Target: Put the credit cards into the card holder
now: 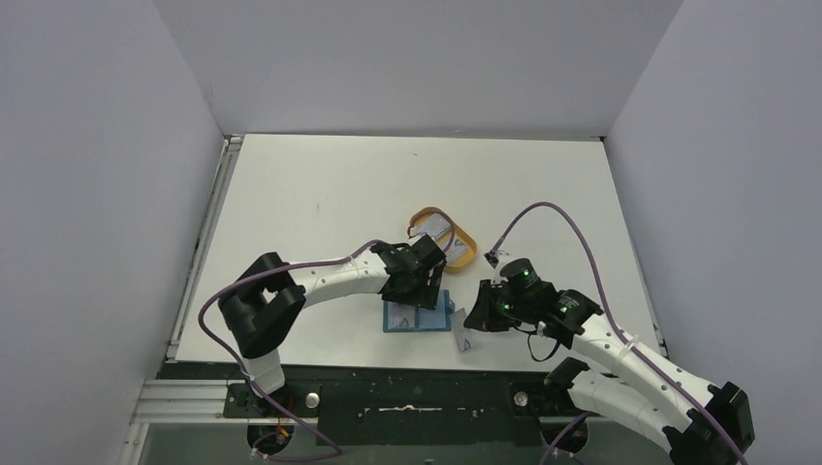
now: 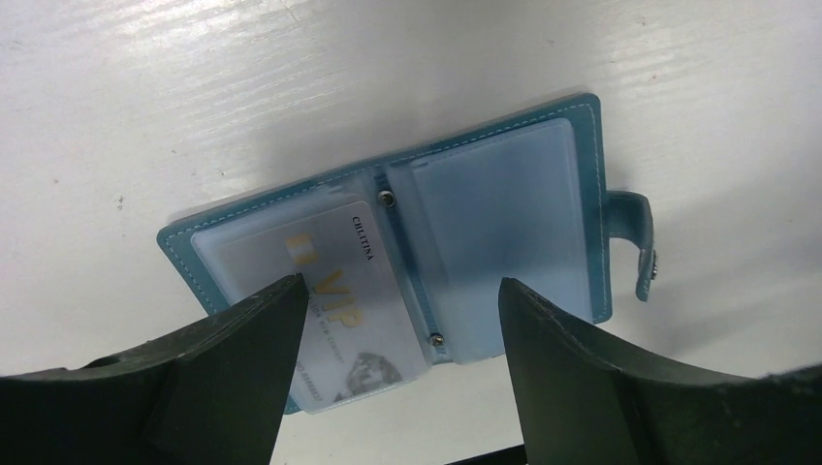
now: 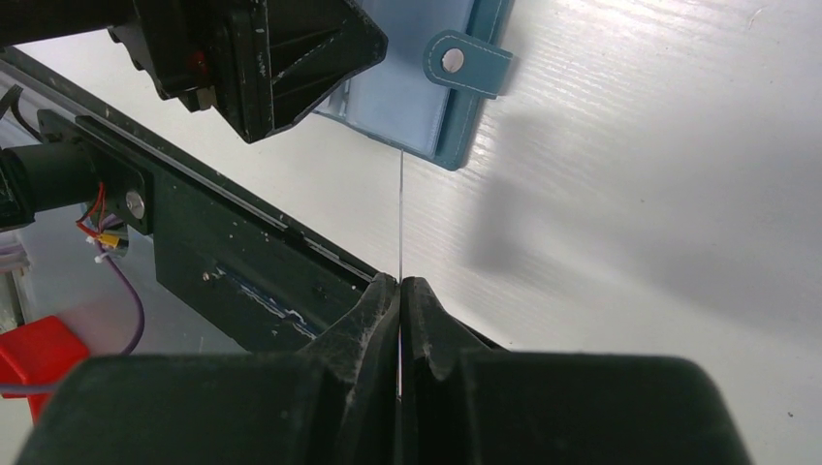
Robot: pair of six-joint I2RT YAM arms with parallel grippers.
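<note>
The blue card holder lies open on the table, with a VIP card in its left clear pocket. No card shows in its right pocket. My left gripper is over the holder, its fingers apart and nothing between them. In the right wrist view, my right gripper is shut on a credit card seen edge-on as a thin line. From above, this held card appears just right of the holder's clasp, apart from the pockets.
An orange tray with cards in it lies behind the holder, partly covered by the left arm's cable. In the right wrist view, the left gripper's fingers are close by. Table space is clear at the back and sides.
</note>
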